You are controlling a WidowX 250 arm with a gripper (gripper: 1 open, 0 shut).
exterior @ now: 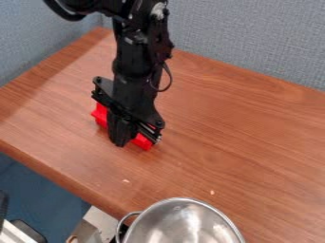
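Observation:
My black gripper (124, 123) points down over a red block (144, 141) on the wooden table, left of centre. The gripper covers most of the block; red shows at its left side and below it. Whether the fingers are open or shut on the block cannot be made out.
A metal pot (184, 226) with a handle sits at the front edge of the table (241, 123). The table ends at the left front over a blue floor. Grey padded walls stand behind. The right and back of the table are clear.

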